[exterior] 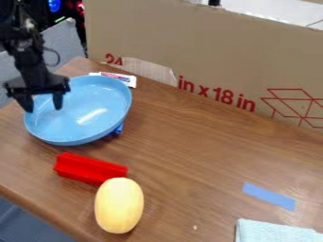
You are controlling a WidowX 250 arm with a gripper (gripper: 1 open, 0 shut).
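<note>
A light blue plate or shallow bowl (89,118) rests on the wooden table at the left, with a small blue object partly hidden under its right side. My black gripper (41,100) is over the plate's left part, fingers pointing down; whether anything is between them is hard to tell. In front of the plate lie a red angular bar (90,169) and a yellow oval object (119,205).
A large cardboard wall (221,61) stands along the back, with a white labelled item (113,77) near its left end. A blue tape strip (269,197) and a pale cloth (271,231) are at the right. The table's centre is clear.
</note>
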